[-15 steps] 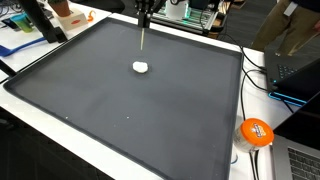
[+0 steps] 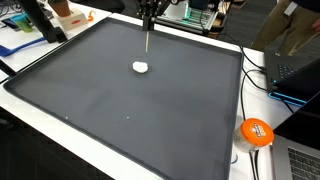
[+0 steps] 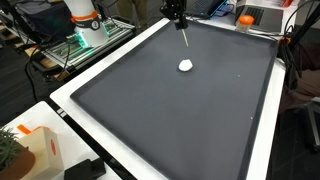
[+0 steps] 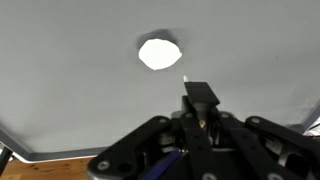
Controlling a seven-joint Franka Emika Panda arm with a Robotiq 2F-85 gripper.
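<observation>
A small white round piece [image 2: 140, 67] lies flat on the dark grey board [image 2: 150, 110]; it shows as a white blob [image 4: 160, 53] in the wrist view. My gripper [image 3: 180, 23] is shut on a thin pale stick [image 3: 185, 37], which points down toward the board a short way from the white piece. From the wrist, the stick is seen nearly end-on beyond the dark fingers [image 4: 201, 98], its tip to the lower right of the white piece. The stick's tip appears apart from the white piece; whether it touches the board I cannot tell.
An orange-topped container [image 2: 254, 134] stands beyond the board's edge, near a laptop [image 2: 298, 160]. Potted plants [image 2: 70, 15] and cables lie outside the board. Apart from the white piece, the board is clear.
In exterior view 1, the stick and gripper have shifted slightly to the right. The white piece has stayed where it was.
</observation>
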